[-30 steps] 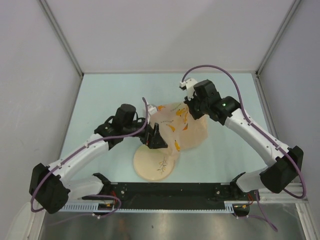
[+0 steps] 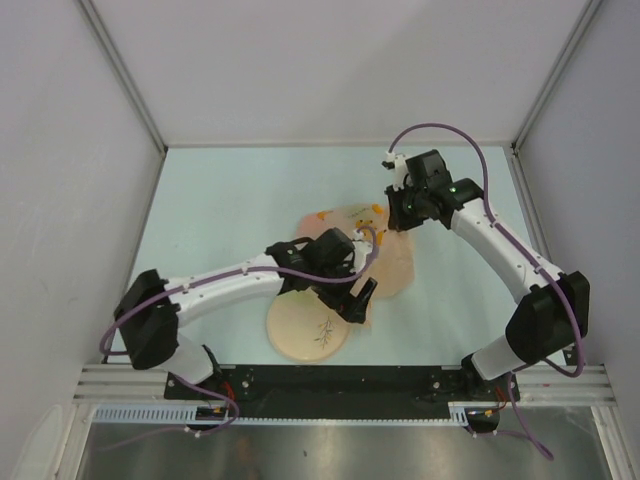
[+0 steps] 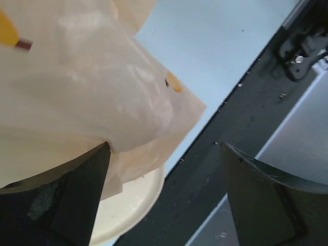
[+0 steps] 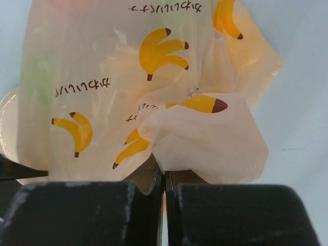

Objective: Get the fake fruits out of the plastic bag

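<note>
The pale translucent plastic bag (image 2: 395,268) with printed bananas lies crumpled on the table. My right gripper is shut on a gathered fold of its film, at the bag's far right side in the top view. Over the near part of the bag, my left gripper (image 2: 362,303) stands open. Its fingers (image 3: 77,189) are wide apart in the left wrist view, with a bag corner reaching between them. Faint reddish and green patches show through the film in the right wrist view; no fruit is clearly visible.
A cream plate (image 2: 300,338) with a twig pattern sits at the front, left of the bag's near corner and partly under the left arm. The table (image 2: 225,190) is bare at the far left and on the right.
My left gripper has travelled right and toward the front, across the bag. The right gripper has shifted slightly to the right, still at the bag's far side.
</note>
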